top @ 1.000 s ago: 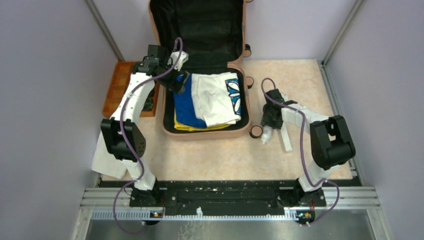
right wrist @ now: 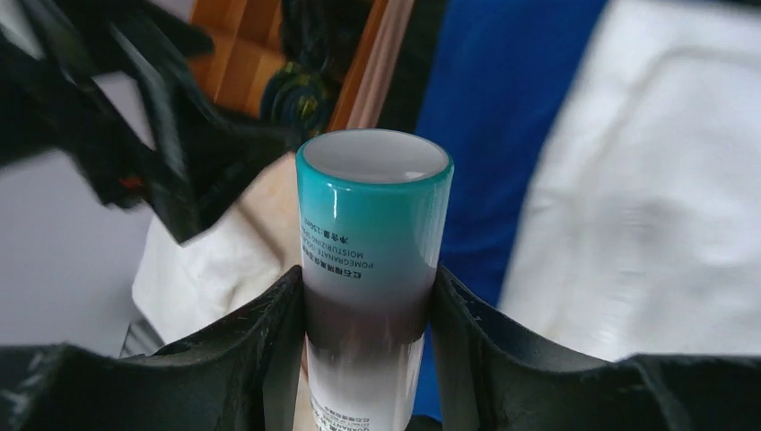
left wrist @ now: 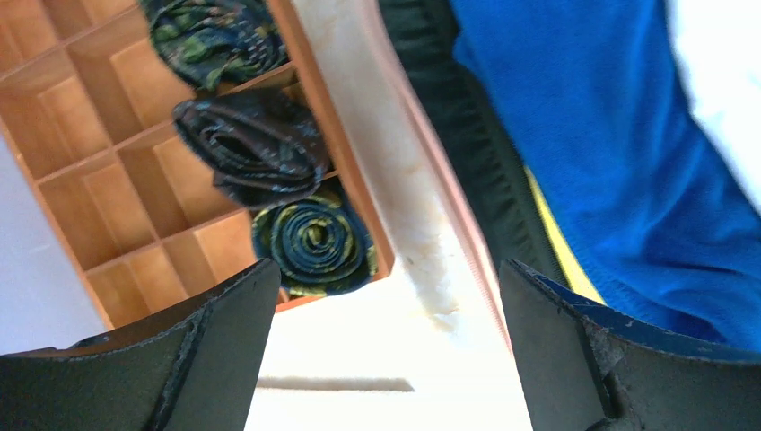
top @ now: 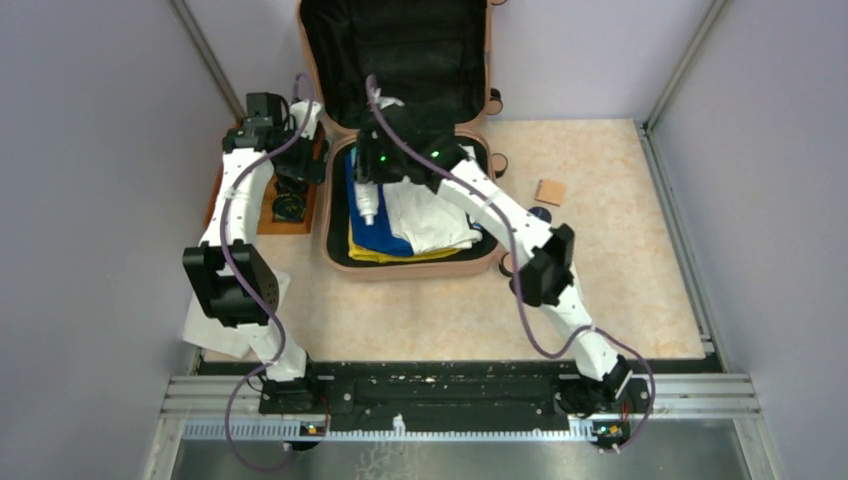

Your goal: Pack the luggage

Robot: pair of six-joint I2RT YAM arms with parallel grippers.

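Observation:
An open pink suitcase holds folded blue cloth, white cloth and yellow cloth beneath. My right gripper is shut on a white bottle with a teal end, held over the suitcase's left part. My left gripper is open above the gap between the suitcase and a wooden divided box, which holds rolled dark cloths in some compartments; nothing is between its fingers.
A small tan square and round dark items lie on the table right of the suitcase, partly hidden by my right arm. The front of the tabletop is mostly clear. A white sheet lies at front left.
My right arm has lifted the bottle from the right side of the table and swung it left over the suitcase. My left arm has moved left toward the wooden box.

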